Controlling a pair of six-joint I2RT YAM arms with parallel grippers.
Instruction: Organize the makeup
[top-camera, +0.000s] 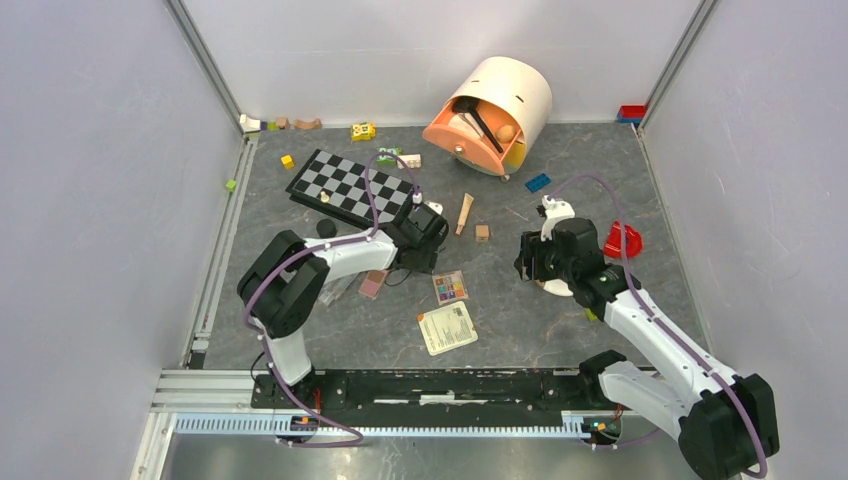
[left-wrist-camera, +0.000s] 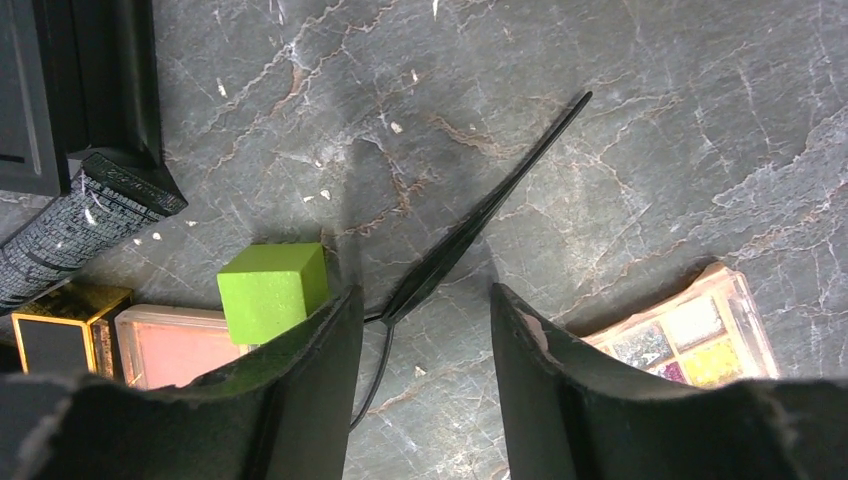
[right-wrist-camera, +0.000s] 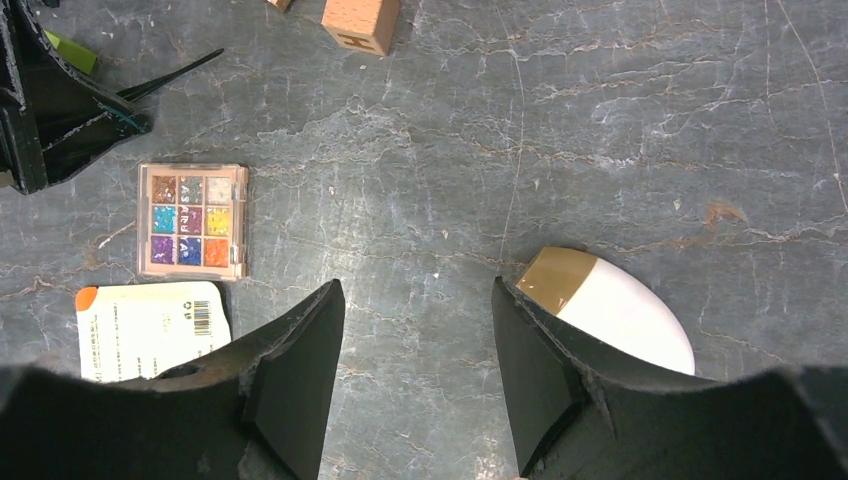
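In the left wrist view a thin black pointed tool (left-wrist-camera: 455, 248) with a wire-like loop lies on the tabletop. My left gripper is open above it, one finger on either side. Right of that gripper sits the colourful eyeshadow palette (top-camera: 450, 287), and to its left a pink compact (left-wrist-camera: 175, 345). My right gripper stands open with nothing held; a white, gold-ended item (right-wrist-camera: 630, 312) lies by its right finger. A tan tube (top-camera: 464, 214) rests farther back. The cream and orange case (top-camera: 520, 90) lies open, dark-handled items inside it.
Behind the left arm is a checkered board (top-camera: 350, 185). A printed card (top-camera: 447, 327) lies in front of the palette. Blocks are scattered about, including a green one (left-wrist-camera: 272, 290) by my left finger and a wooden one (top-camera: 482, 232). Bare table separates the grippers.
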